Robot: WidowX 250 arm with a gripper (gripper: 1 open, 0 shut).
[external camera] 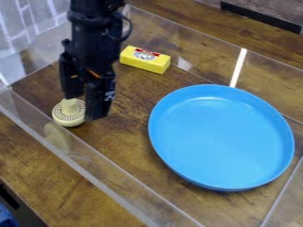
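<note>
My black gripper [85,96] hangs from the top over the left part of the wooden surface, its fingers open just above a small cream, perforated round object with a knob [69,115]. The fingers partly cover the knob, and I cannot tell whether they touch it. A yellow box [144,59] with a red label lies behind, right of the arm. A large blue plate [221,136] fills the right side.
A clear plastic wall runs along the left and front edges. Bare wood lies between the gripper and the plate and at the back right. A white strip crosses the back right.
</note>
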